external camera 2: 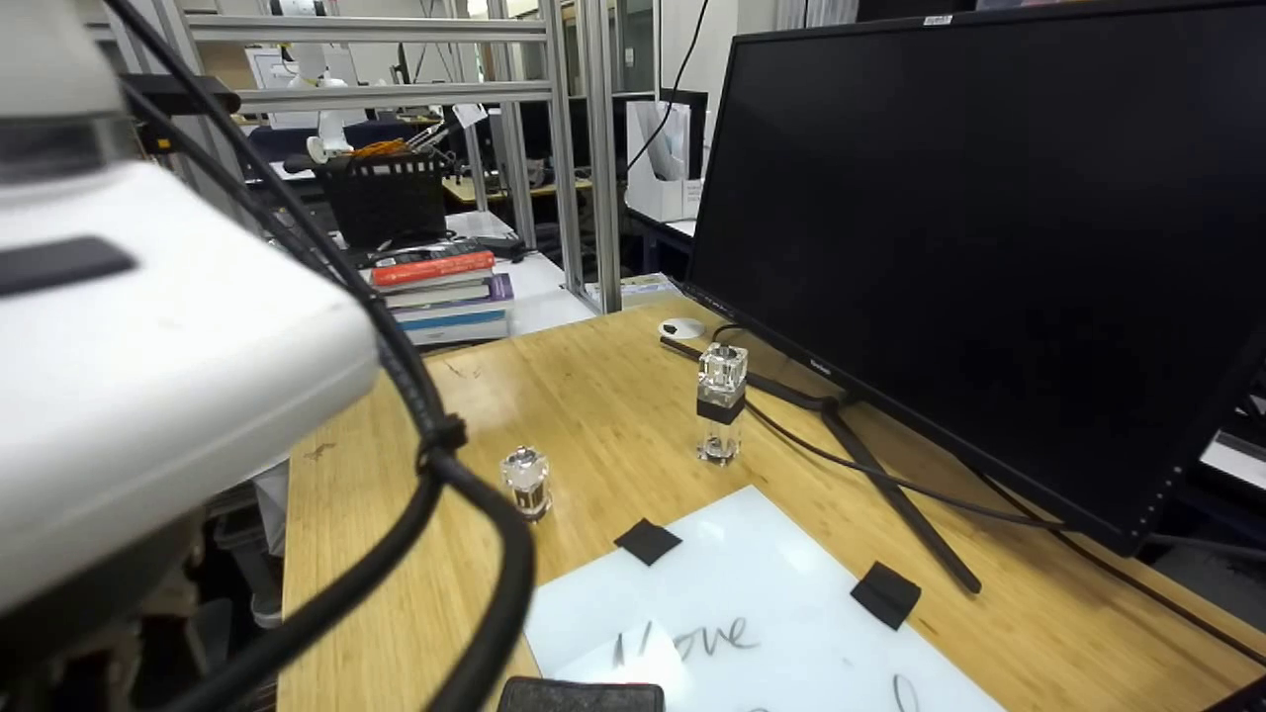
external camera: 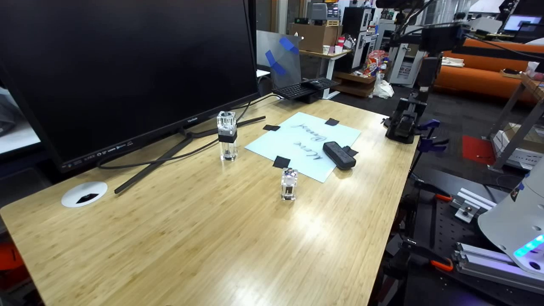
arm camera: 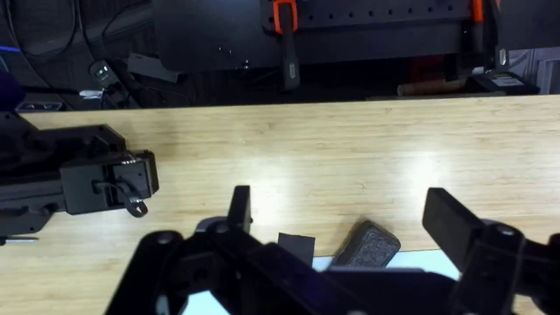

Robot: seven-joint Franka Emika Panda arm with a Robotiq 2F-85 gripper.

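My open gripper hangs above the table, its fingers wide apart with nothing between them. In the wrist view, a black eraser-like block [arm camera: 368,246] shows below the gap, partly hidden by the gripper body. That block [external camera: 339,155] lies on the near edge of a pale sheet [external camera: 316,133] with handwriting. Two clear pieces stand on the wood: a tall one with a black band [external camera: 227,137] near the monitor, and a short one [external camera: 288,184] beside the sheet's near corner. Part of the dark gripper shows at the upper right of exterior view 1.
A large monitor [external camera: 127,66] with spread feet and a cable lines the back of the table. Black tape pieces [external camera: 281,161] sit around the sheet. A black clamp-like fixture [external camera: 405,120] occupies the far right corner. Bare wood [external camera: 204,239] fills the near left.
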